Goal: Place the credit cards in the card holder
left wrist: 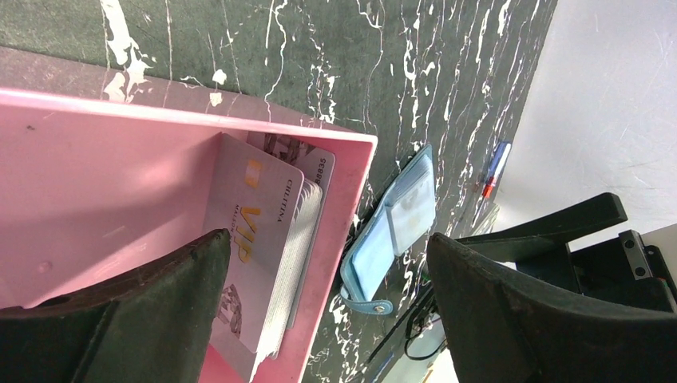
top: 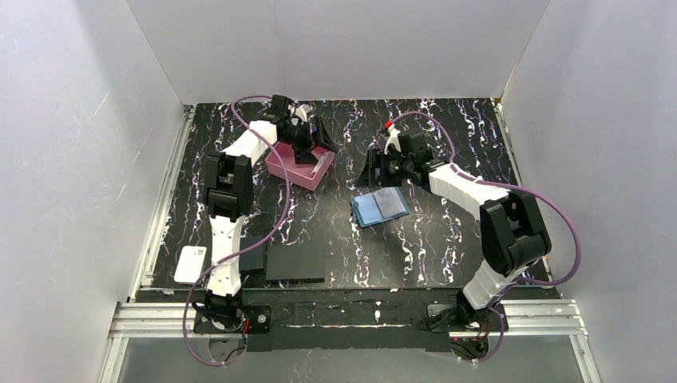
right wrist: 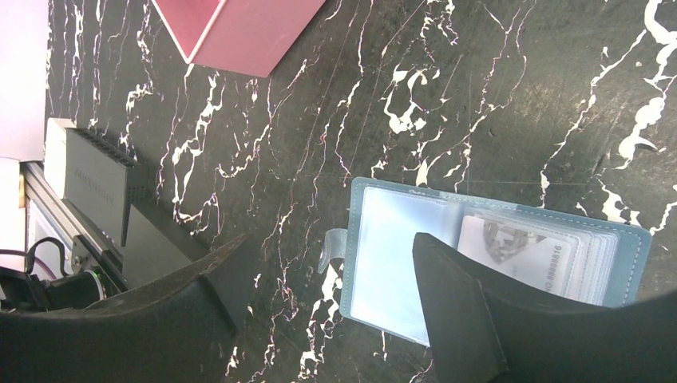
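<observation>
A stack of credit cards (left wrist: 254, 215) leans on edge against one end wall inside the pink box (top: 298, 175). The front card reads VIP; another card (left wrist: 316, 164) peeks out behind the stack. Over that end of the box my left gripper stands open, fingers wide apart, no card held between them. The blue card holder (right wrist: 399, 259) lies unfolded on the table, its strap to the left, with a printed card (right wrist: 523, 254) showing in its clear sleeves. Above it is my right gripper, open and empty, one finger covering part of the holder.
A black box (top: 295, 262) and a smaller dark box beside it lie at the front left, near a white object (top: 190, 264). Marbled tabletop is bare between the pink box and the holder, and to the right.
</observation>
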